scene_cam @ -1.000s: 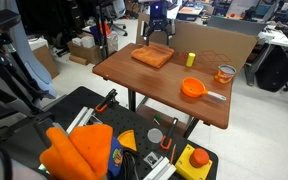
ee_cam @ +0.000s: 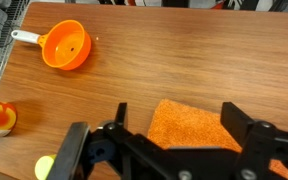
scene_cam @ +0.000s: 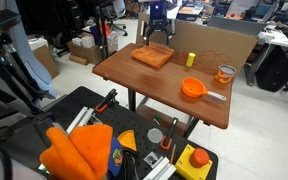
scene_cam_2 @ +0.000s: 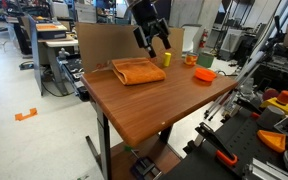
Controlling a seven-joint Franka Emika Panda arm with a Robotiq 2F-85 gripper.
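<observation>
An orange cloth (scene_cam: 152, 56) lies spread on the wooden table, folded or bunched in places. My gripper hangs above the table over the cloth's area, its two dark fingers wide apart. The wrist view shows part of the cloth (ee_cam: 188, 126) between and beyond the fingers, with the rest hidden behind the gripper. In the second exterior view the gripper (scene_cam_2: 158, 50) stands open above the cloth (scene_cam_2: 138, 71), apart from it. Nothing shows between the fingers.
An orange bowl with a pale handle (ee_cam: 66, 45) sits on the table, away from the cloth. A yellow cylinder (scene_cam: 191, 58) and an orange-and-white can (scene_cam: 224, 74) stand near the table's back edge. Bare wood (scene_cam: 144, 82) lies in front of the cloth.
</observation>
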